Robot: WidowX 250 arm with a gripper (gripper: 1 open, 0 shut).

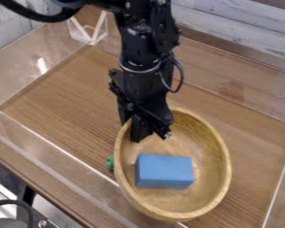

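Note:
A tan oval bowl (205,196) sits on the wooden surface, with a blue rectangular block (166,170) lying inside it. My black gripper (139,129) is down at the bowl's far left rim, shut on that rim. A small green object (110,162) is partly hidden just left of the bowl.
The wooden surface (56,107) is otherwise clear to the left, behind and at the right. Clear low walls edge it, with white boards at the back and black cables at the lower left.

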